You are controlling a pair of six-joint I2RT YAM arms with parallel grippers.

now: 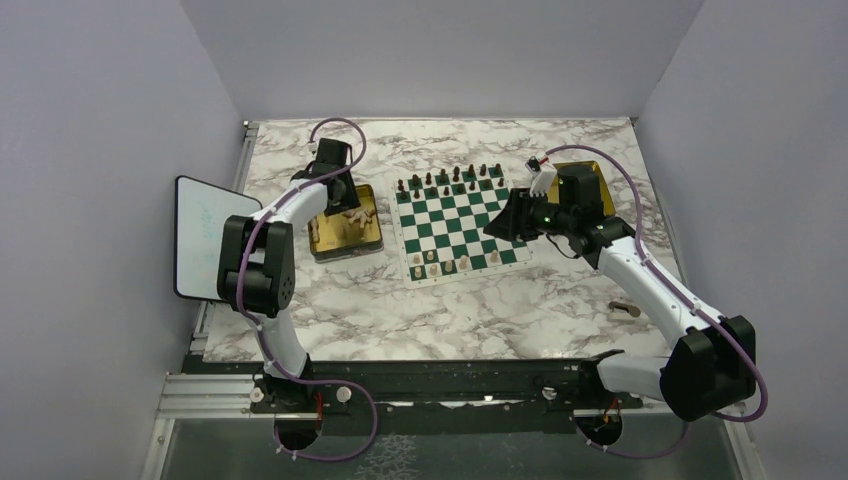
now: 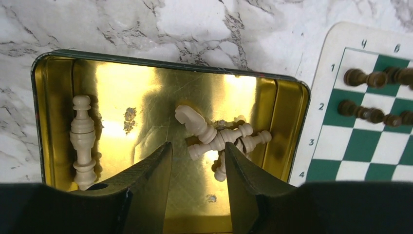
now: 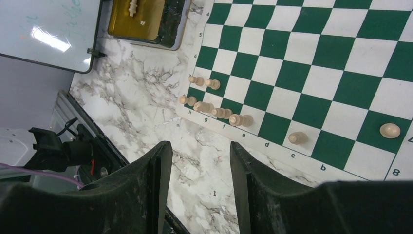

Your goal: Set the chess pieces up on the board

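Note:
Several white chess pieces lie in the gold tray [image 2: 141, 195]: a knight [image 2: 195, 122] in a pile with a pawn-like piece [image 2: 219, 141] and others, and a long piece [image 2: 83, 139] along the left wall. My left gripper hangs over the tray, fingers apart, nothing between them. On the green-and-white board [image 1: 465, 222] several dark pieces [image 1: 440, 178] stand along the far side and several white ones [image 3: 209, 107] at the near left, with two separate white pieces [image 3: 298, 138] farther along. My right gripper is open and empty over the board's right side.
A second gold tray [image 1: 605, 185] stands at the back right, partly behind the right arm. A whiteboard [image 1: 208, 240] leans at the left. A small dark object [image 1: 624, 309] lies on the right. The marble in front of the board is clear.

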